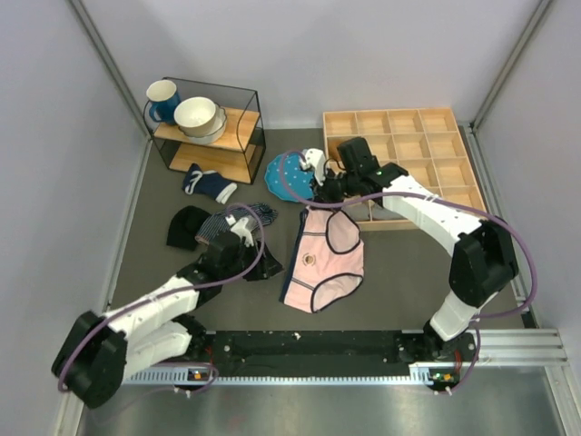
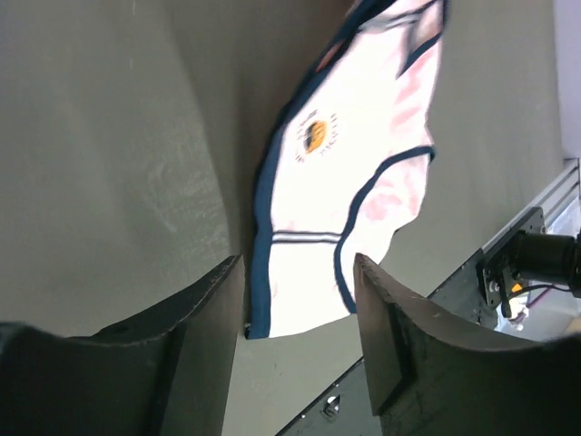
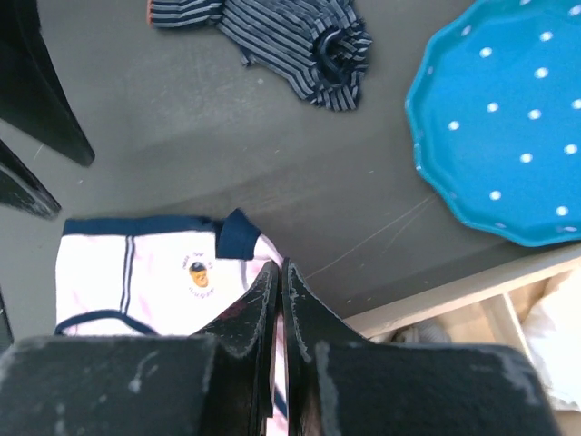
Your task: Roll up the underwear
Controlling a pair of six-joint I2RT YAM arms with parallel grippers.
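Note:
Pink underwear [image 1: 316, 247] with dark navy trim lies spread on the grey table, its waistband along the left side and a small round print near it. At its far end my right gripper [image 1: 316, 195] is shut; in the right wrist view a bit of the underwear [image 3: 163, 282] runs up between the closed fingertips. My left gripper [image 1: 275, 266] stands just left of the waistband, apart from it. The left wrist view shows its fingers [image 2: 204, 304] parted above the near end of the underwear [image 2: 300, 204], nothing held.
Behind the left arm lie a striped garment [image 1: 218, 225], a black cloth [image 1: 184, 227] and navy socks [image 1: 209, 183]. A blue dotted plate [image 1: 281, 179] and a wooden divided box [image 1: 408, 145] stand at the back. Right of the underwear the table is clear.

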